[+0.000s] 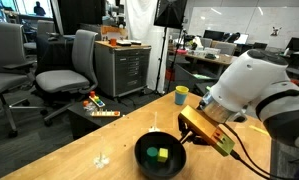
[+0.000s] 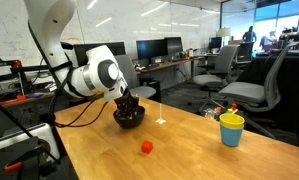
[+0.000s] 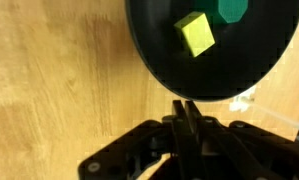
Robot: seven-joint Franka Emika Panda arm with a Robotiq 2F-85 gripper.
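A black bowl (image 1: 140, 151) stands upright on the wooden table, with a green block (image 3: 232, 9) and a yellow block (image 3: 196, 34) inside it. Both blocks also show in exterior view 1. My gripper is at the bowl's rim, its fingertips close together with at most a narrow gap. Whether the rim lies between them cannot be told. In exterior view 2 the arm reaches down to the bowl (image 2: 129, 118) from the left. A red cube (image 2: 147, 147) rests on the table, apart from the bowl.
A blue cup (image 2: 231, 130) with a yellow rim stands on the table. A thin white stick (image 2: 160, 111) rises beyond the bowl, and a white piece (image 1: 102, 160) lies on the table. Much of the tabletop (image 2: 204, 163) is bare.
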